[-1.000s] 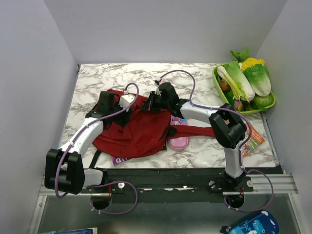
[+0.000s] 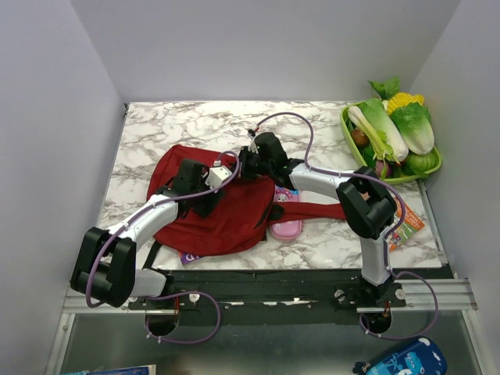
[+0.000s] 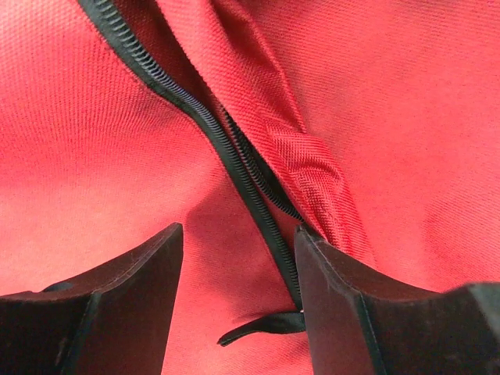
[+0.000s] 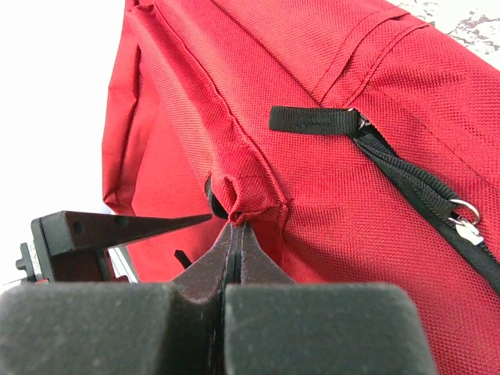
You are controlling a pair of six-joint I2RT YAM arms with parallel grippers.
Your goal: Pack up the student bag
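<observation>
The red bag (image 2: 219,230) lies crumpled at the left-centre of the marble table. In the left wrist view my left gripper hovers over red fabric beside a black zipper (image 3: 234,160), fingers apart with nothing clearly between them. My right gripper is shut at a folded red seam (image 4: 242,187) on the bag's top edge; a thin bit of fabric appears to be at its tips. A black zipper with a metal pull (image 4: 465,228) lies to its right.
A pink case (image 2: 286,230) sits right of the bag. A green basket of vegetables (image 2: 433,160) stands at the back right, with a booklet (image 2: 410,226) below it. A blue case (image 2: 402,361) is at the bottom right. The back of the table is otherwise clear.
My left gripper has moved right and toward the front over the bag, and the bag's left part has shifted slightly. The right arm stays in place.
</observation>
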